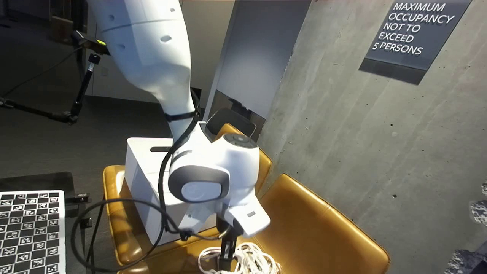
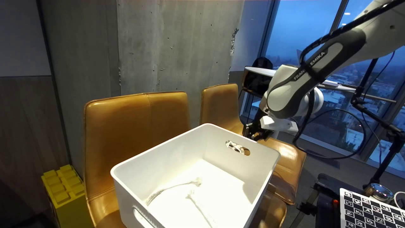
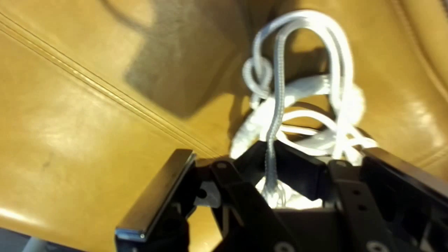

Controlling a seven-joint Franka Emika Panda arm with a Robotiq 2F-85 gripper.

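My gripper is shut on a strand of white rope (image 3: 279, 90), which runs up from between the fingers and bends over into a loop. The rest of the rope bundle (image 1: 255, 260) lies coiled on the tan leather seat (image 3: 105, 176), just under the fingers. Beside the arm, on the neighbouring chair, stands a white bin (image 2: 163, 148). Two pieces of rope (image 2: 195, 205) lie on its floor. From exterior view 2 the fingertips are hidden behind the bin's far wall.
The chair backrest (image 1: 319, 223) rises close to the gripper, with a concrete wall (image 1: 388, 137) behind it. A black cable (image 1: 159, 219) hangs in a loop from the arm. A patterned board (image 1: 29, 233) lies on a stand at the left.
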